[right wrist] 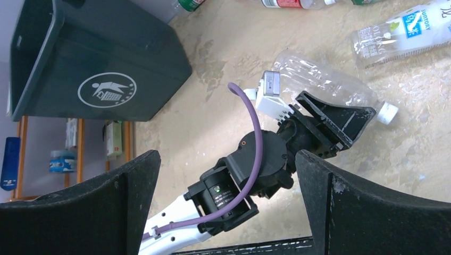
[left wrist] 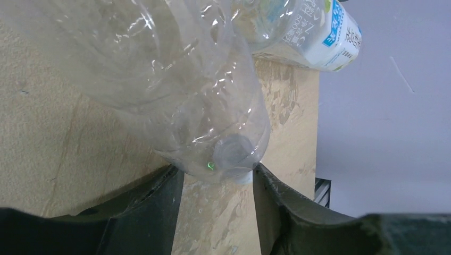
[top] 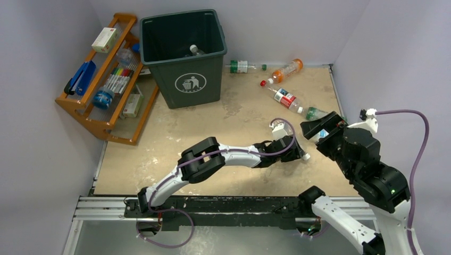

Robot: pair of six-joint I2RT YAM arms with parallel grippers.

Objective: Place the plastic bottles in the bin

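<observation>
My left gripper (top: 290, 149) is low over a clear, label-less bottle (right wrist: 327, 82) near the right of the table. In the left wrist view its fingertips (left wrist: 175, 175) lie either side of the bottle's (left wrist: 202, 95) end, part open; whether they grip it is unclear. My right gripper (top: 322, 127) hangs open and empty above the right side. Other bottles lie behind: red-labelled (top: 284, 98), orange-labelled (top: 287, 71), green-labelled (top: 242, 67), and a blue-labelled one (right wrist: 404, 32). The dark green bin (top: 189, 79) stands at the back with a bottle (top: 195, 50) visible inside.
A wooden shelf (top: 122, 125) with boxes and pens stands left of the bin. Walls bound the table at back and sides. The table's left-front area (top: 133, 170) is clear.
</observation>
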